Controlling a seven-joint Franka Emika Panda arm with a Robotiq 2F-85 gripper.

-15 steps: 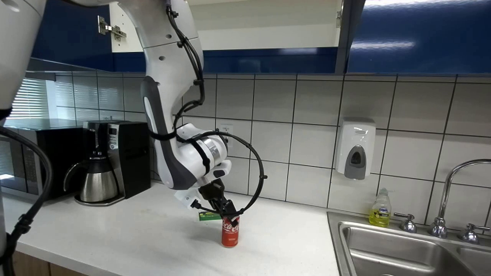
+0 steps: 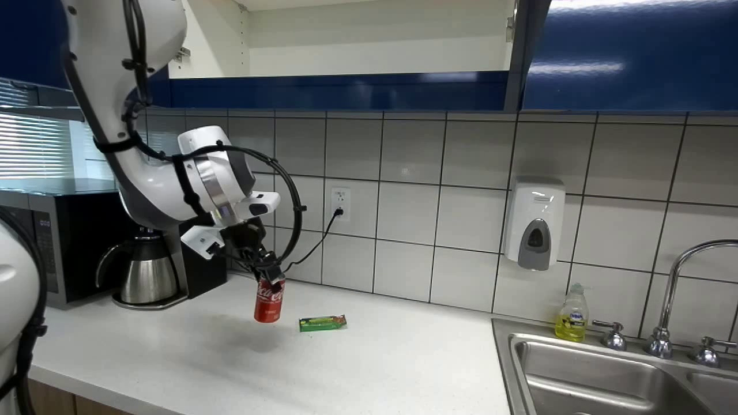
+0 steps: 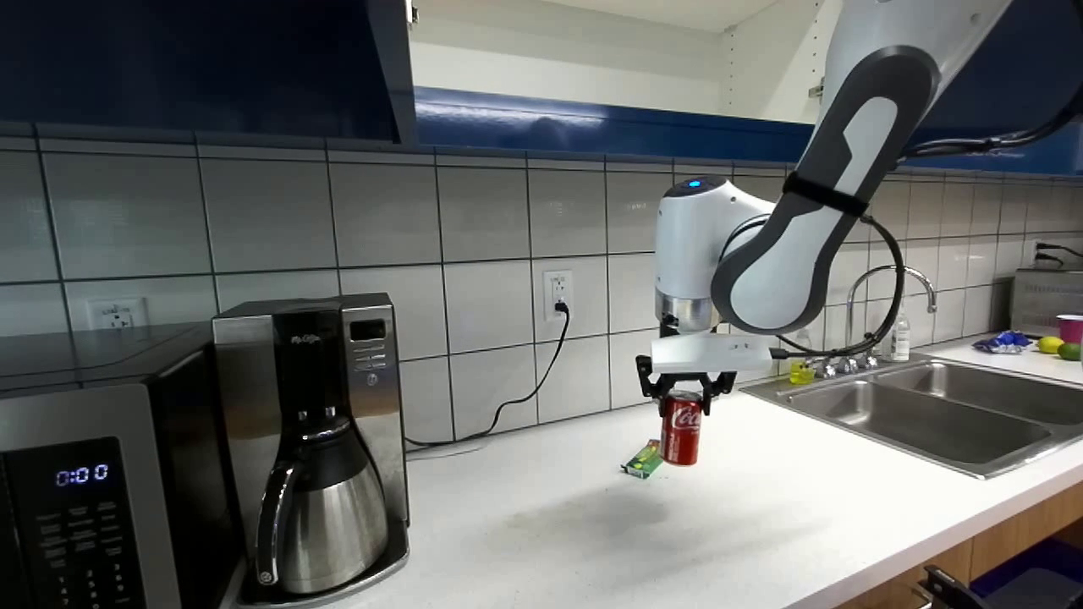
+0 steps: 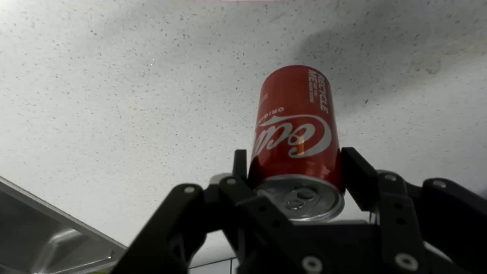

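Observation:
A red Coca-Cola can (image 4: 294, 128) is held near its top by my gripper, whose dark fingers press its two sides. In the wrist view the can's silver lid faces the camera and its base points away. Exterior view 1 has the can (image 2: 269, 301) raised above the white counter, slightly tilted, with a shadow below and to its left. From the other side, in exterior view 2, the can (image 3: 682, 435) hangs under the gripper (image 3: 685, 391). Lying flat on the counter is a small green box (image 2: 322, 323), apart from the can in exterior view 1.
To the left stand a coffee maker with steel carafe (image 2: 149, 270) and a microwave (image 3: 81, 487). A sink (image 2: 595, 373) lies right, with a yellow soap bottle (image 2: 572, 314) behind it. Overhead is an open cupboard (image 2: 373, 41). Much of the counter (image 2: 387, 366) is bare.
In exterior view 1 the arm has carried the can up and to the left, away from the front of the green box. The box now shows in full.

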